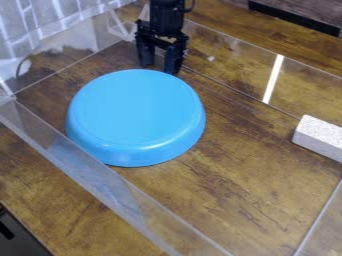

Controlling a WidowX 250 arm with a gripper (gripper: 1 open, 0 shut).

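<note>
My black gripper [160, 58] reaches down from the top centre to the wooden floor just behind a large blue round flat-topped object [136, 114], which looks like a shallow dish or lid. The gripper's fingers stand apart, open, with nothing visible between them. The blue object lies flat inside a clear-walled enclosure, apart from the gripper as far as can be seen.
Clear plastic walls [103, 202] border the wooden floor [234, 175] on several sides. A white block [318, 136] sits at the right edge. The floor right of and in front of the blue object is clear.
</note>
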